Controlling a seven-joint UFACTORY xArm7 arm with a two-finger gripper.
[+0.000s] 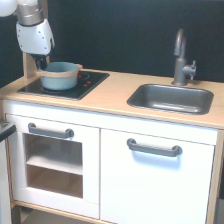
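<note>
A blue-grey pot [60, 79] is over the black cooktop [92, 81], at the left of the toy kitchen's counter. The white arm comes in from the upper left, and my gripper [42, 65] is at the pot's left rim. Its dark fingers are small and partly merge with the dark wall behind, so whether they are apart or closed on the rim does not show. I cannot tell if the pot's base rests on the cooktop or is slightly above it.
To the right, a steel sink [172, 98] is set into the wooden counter [115, 92], with a grey faucet [181, 62] behind it. Counter space between cooktop and sink is clear. Below are white cabinet fronts with grey handles [154, 148].
</note>
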